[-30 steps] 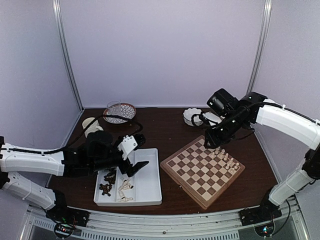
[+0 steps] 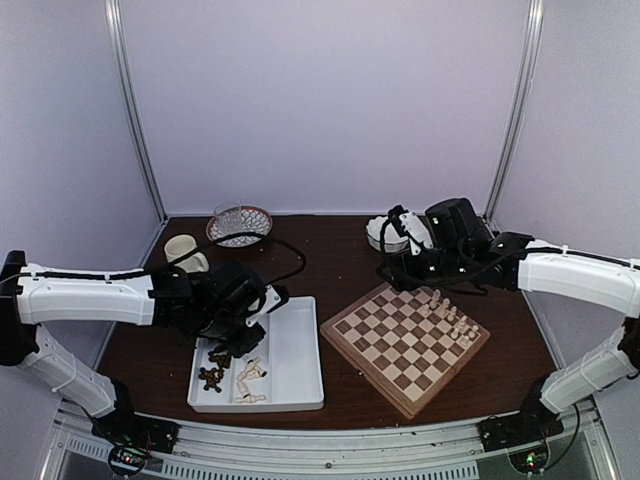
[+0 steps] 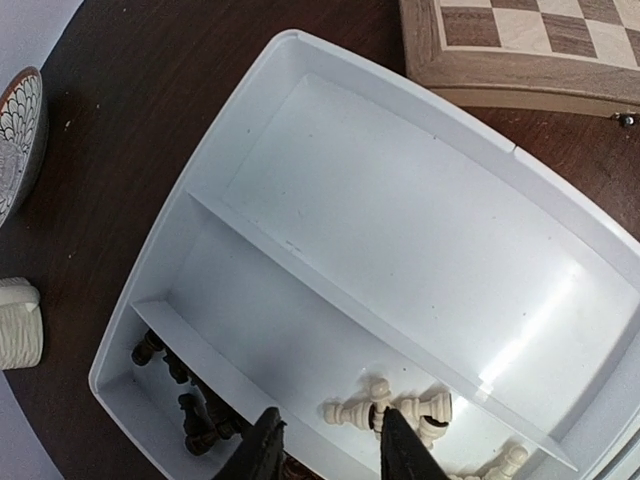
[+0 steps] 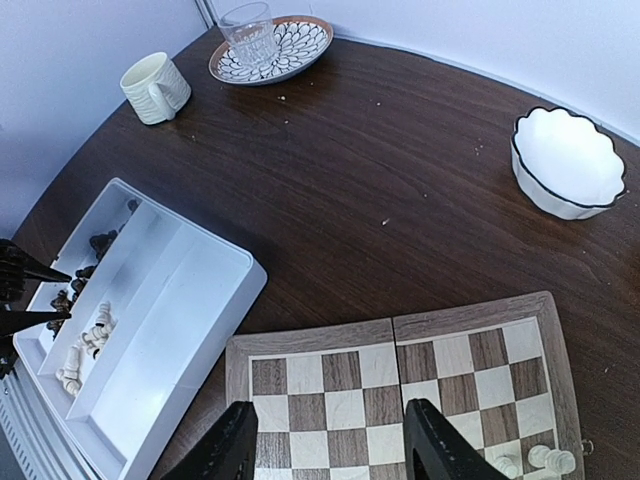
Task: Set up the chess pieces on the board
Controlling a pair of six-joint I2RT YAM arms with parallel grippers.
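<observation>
The checkered board (image 2: 398, 350) lies right of centre, with several pale pieces (image 2: 460, 328) standing along its right side. In the white tray (image 2: 300, 365), pale pieces (image 3: 430, 408) lie jumbled in the middle compartment, and dark pieces (image 3: 197, 425) fill the narrow one at the left. Above those compartments hovers my left gripper, its fingers apart; pale pieces show beyond the gap, none visibly gripped. My right gripper is open and empty above the board's far part. In the top view its arm partly covers the board's back corner.
Behind the tray are a white mug (image 4: 156, 88) and a patterned plate (image 4: 304, 46) bearing a clear glass (image 4: 250, 36). A white scalloped bowl (image 4: 568, 160) stands at the back right. Bare dark table (image 4: 330, 200) separates these from the tray and board.
My left gripper has moved left from the tray's middle toward the piece compartments. My right gripper has drawn left and back across the board's far corner. The board pieces look unchanged.
</observation>
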